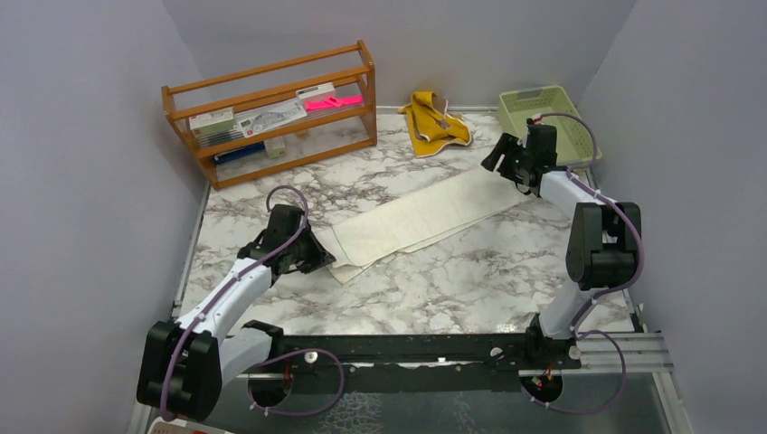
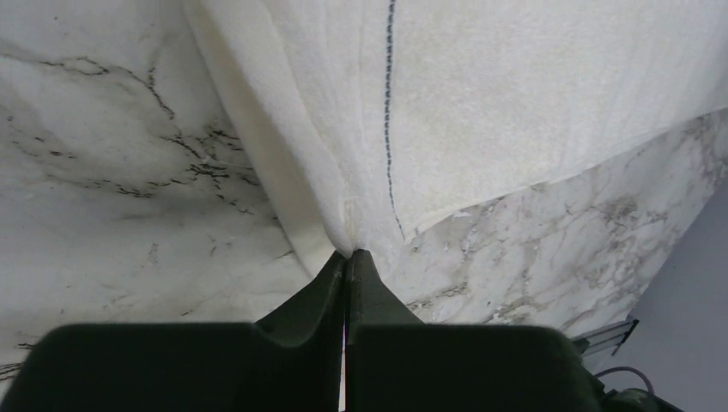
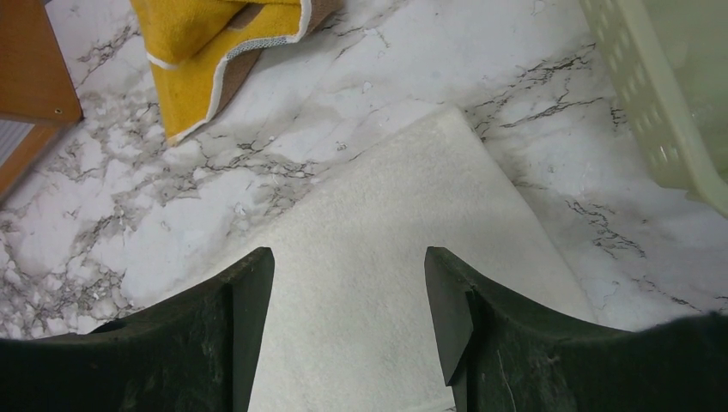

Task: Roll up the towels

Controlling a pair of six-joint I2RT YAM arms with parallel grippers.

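A folded white towel (image 1: 425,216) lies long and flat across the table, from lower left to upper right. At its near left corner my left gripper (image 1: 331,259) is shut on the top layer, whose edge (image 2: 343,193) is pinched and raised at the fingertips; a lower layer (image 2: 292,206) shows beneath. A dark stitched line runs across the towel in the left wrist view. Over the towel's far right end, my right gripper stands open, with nothing gripped between its spread fingers. A yellow towel (image 1: 436,125) lies crumpled at the back.
The light green basket (image 1: 527,99) stands at the back right, close to my right gripper. A wooden rack (image 1: 271,166) with boxes and a pink item fills the back left. Bare marble tabletop (image 1: 452,289) extends in front of the white towel.
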